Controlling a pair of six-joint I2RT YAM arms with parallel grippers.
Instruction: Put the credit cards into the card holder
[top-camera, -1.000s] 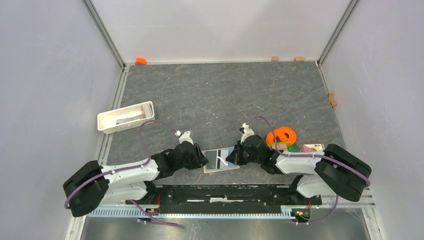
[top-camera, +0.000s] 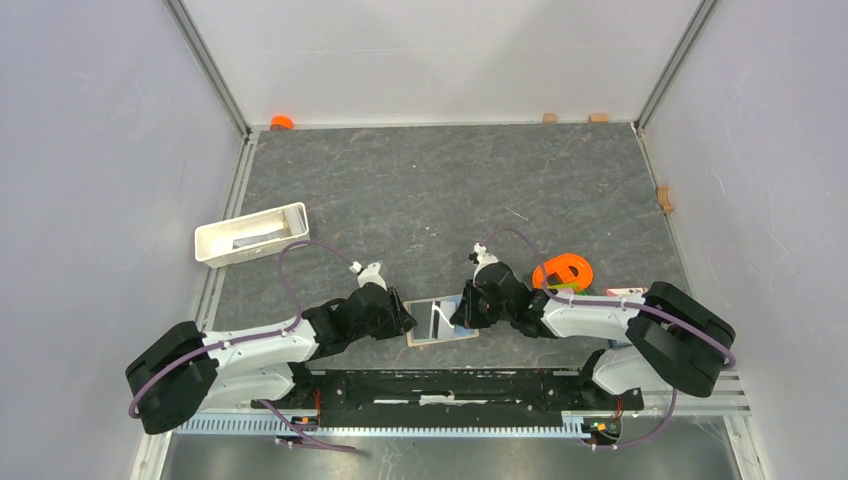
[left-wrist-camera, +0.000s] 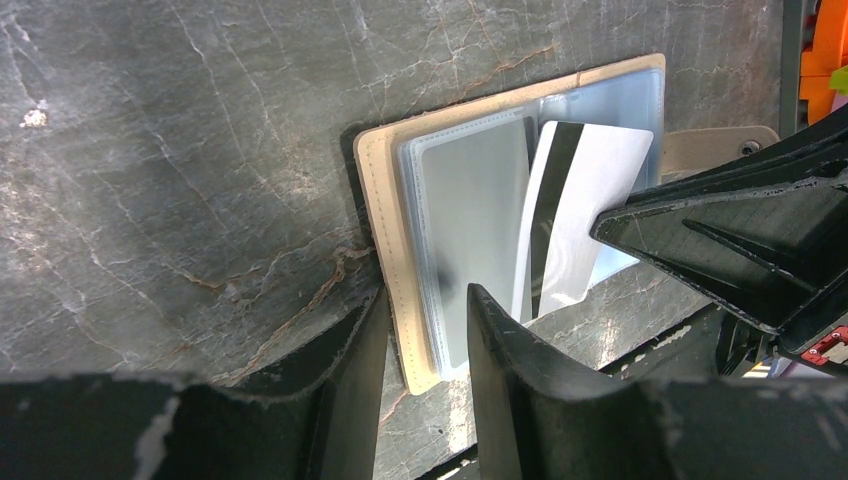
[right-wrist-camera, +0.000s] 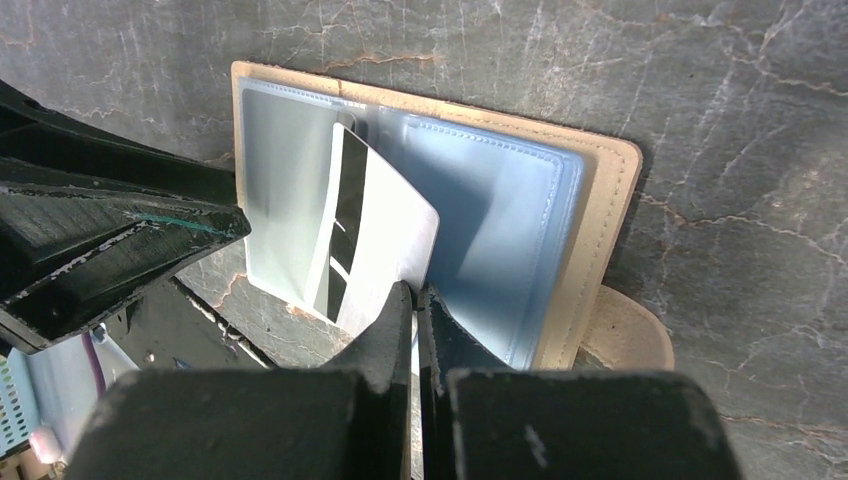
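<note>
The card holder (left-wrist-camera: 470, 200) lies open and flat on the table, with a beige border, a greyish clear pocket on the left and a bluish one (right-wrist-camera: 490, 200) on the right. A white credit card with a black stripe (left-wrist-camera: 590, 200) slants up at the holder's middle, its striped edge at the left pocket's opening. Whether that edge is inside cannot be told. My left gripper is partly open, with the holder's left border between its fingers in view. My right gripper is shut, its fingertips holding the card by its right edge.
A cream box (top-camera: 212, 243) with something grey inside stands at the left. On the right are an orange round object (top-camera: 562, 268) and small coloured things partly behind the right arm. The table's back half is clear.
My right gripper has moved a little left. The card's stripe shifted slightly left and part way back. The left arm looks still.
</note>
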